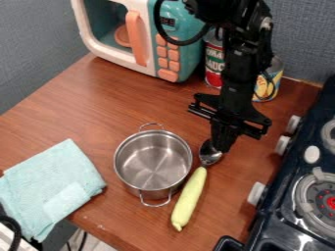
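The black gripper [228, 130] hangs low over the spoon [210, 154], its fingertips down by the spoon's upper part; whether they hold it cannot be told. The spoon lies right of a steel pot [153, 160]. A yellow corn-like piece [190, 199] lies below the spoon, pointing toward the front edge.
A toy microwave [137, 29] and cans [268, 83] stand at the back. A black stove [301, 206] fills the right side. A light blue cloth [53, 182] lies at the left. The wooden table [92, 108] is clear at upper left.
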